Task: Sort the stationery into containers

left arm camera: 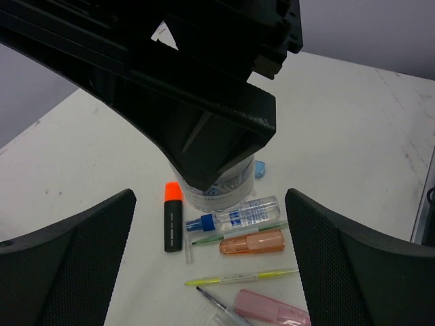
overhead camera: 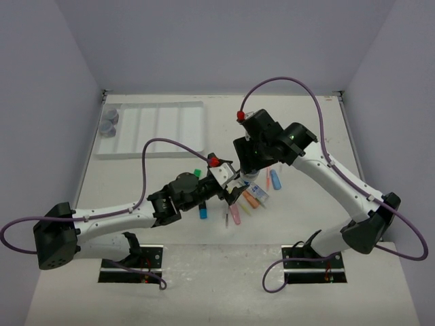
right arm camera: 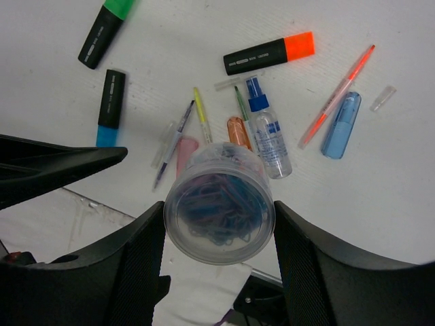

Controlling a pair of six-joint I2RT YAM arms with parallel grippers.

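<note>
A clear round jar [right arm camera: 219, 227] of coloured paper clips is gripped between the fingers of my right gripper. In the top view this jar [overhead camera: 251, 175] hangs above the pens. My left gripper stands open beside it, nothing between its fingers; the jar shows beyond the gap, apart from them. Below lie an orange-capped highlighter [right arm camera: 268, 54], a blue-capped one [right arm camera: 111, 109], a green-capped one [right arm camera: 107, 30], a small spray bottle [right arm camera: 270, 139], a yellow pen [right arm camera: 202, 114], an orange pen [right arm camera: 336, 97] and a blue piece [right arm camera: 342, 125].
The white divided tray [overhead camera: 156, 155] stands at the back left, with two clear jars, one nearer [overhead camera: 107, 129] and one farther [overhead camera: 112, 116], in its left part. Both arms are close together over the stationery. Table [overhead camera: 221, 119] between tray and right arm is clear.
</note>
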